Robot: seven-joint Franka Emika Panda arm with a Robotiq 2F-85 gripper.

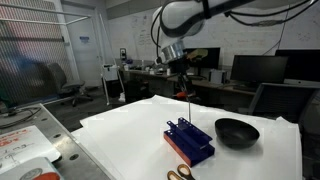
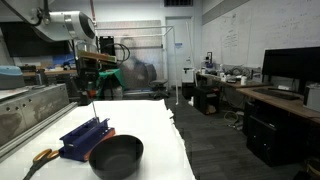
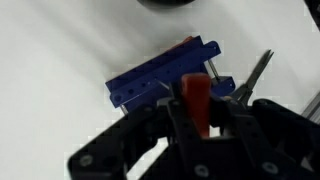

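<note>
A tool with a red handle (image 3: 196, 90) and a thin dark shaft, likely a screwdriver, is held between the fingers of my gripper (image 1: 183, 93), which is shut on the handle. It points down above a blue rack (image 1: 190, 142) on the white table. In exterior view 2 the shaft reaches down to about the top of the blue rack (image 2: 86, 138); I cannot tell whether its tip is still inside. The wrist view has the rack (image 3: 165, 75) beyond the handle, with holes along its blue plate.
A black bowl (image 1: 237, 134) stands beside the rack. Orange-handled scissors (image 2: 46, 155) lie on its other side, blades showing in the wrist view. The white table (image 1: 120, 130) has a broad bare area; monitors and desks are behind.
</note>
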